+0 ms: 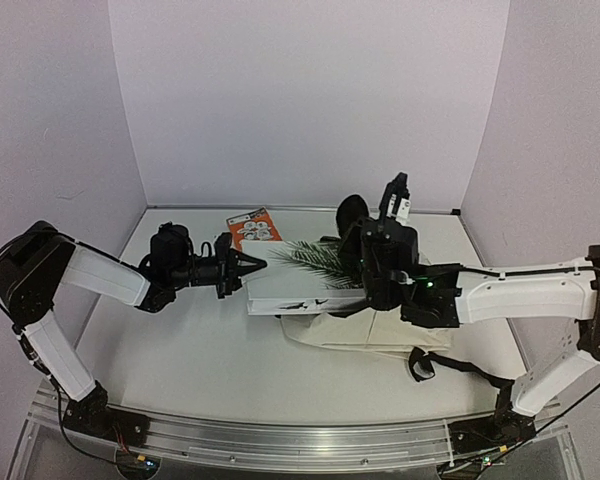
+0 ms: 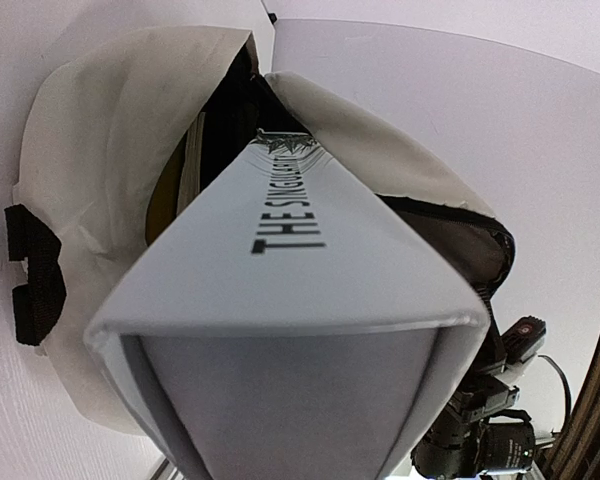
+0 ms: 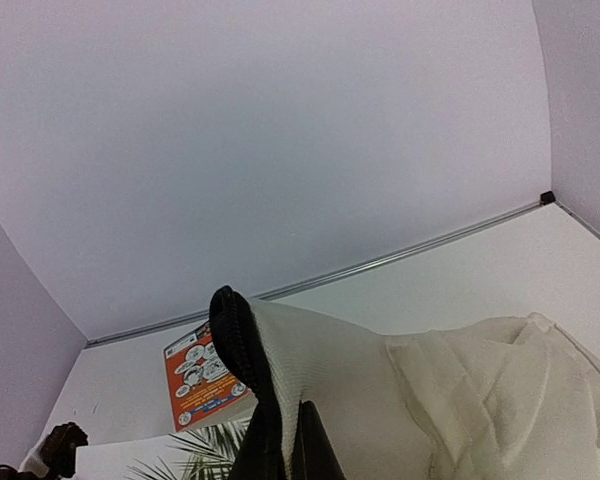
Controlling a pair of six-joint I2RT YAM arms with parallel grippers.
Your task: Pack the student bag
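Observation:
My left gripper (image 1: pixel 242 264) is shut on a large white book (image 1: pixel 295 295) with a palm-leaf cover, held level at the cream bag's opening. In the left wrist view the book's spine (image 2: pixel 290 230) reads "THE SINGUL…" and points into the open bag (image 2: pixel 110 140), where other items show inside. My right gripper is shut on the bag's dark-zipped fabric edge (image 3: pixel 242 340), holding it up behind the book. From the top, much of the bag (image 1: pixel 360 335) is hidden under the book and right arm.
An orange booklet (image 1: pixel 250 225) lies flat at the back, left of the bag. A black strap (image 1: pixel 465 367) trails to the front right. The table's left part (image 1: pixel 170 360) is clear. Walls enclose the back and sides.

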